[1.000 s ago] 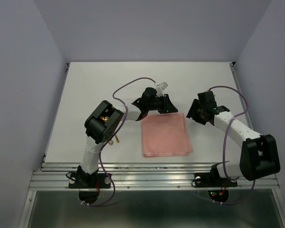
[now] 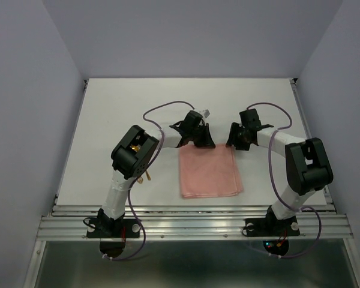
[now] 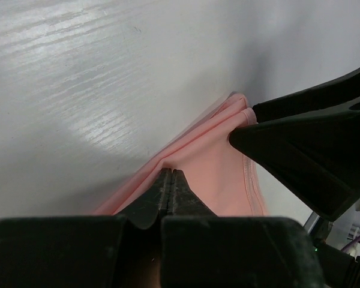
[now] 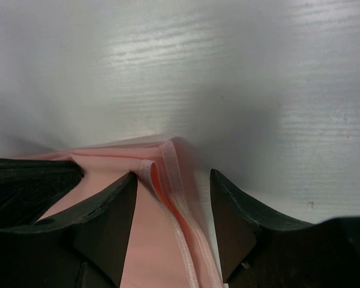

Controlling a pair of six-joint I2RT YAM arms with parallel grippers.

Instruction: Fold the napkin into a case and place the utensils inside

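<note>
The pink napkin lies as a folded rectangle on the table, its layered right edge showing. At its far edge, my left gripper is shut, fingertips down on the cloth; whether any fabric is pinched between them is hidden. My right gripper is part open at the far right corner, one finger on each side of the folded napkin corner, not closed on it. Gold utensils lie left of the napkin, partly covered by the left arm.
The two grippers are close together along the napkin's far edge, with little room between them. Bare white table stretches beyond and to the left. A metal rail runs along the front.
My right gripper has moved left from beside the napkin to its far right corner. The left gripper has come down slightly at the far edge. The napkin looks unchanged.
</note>
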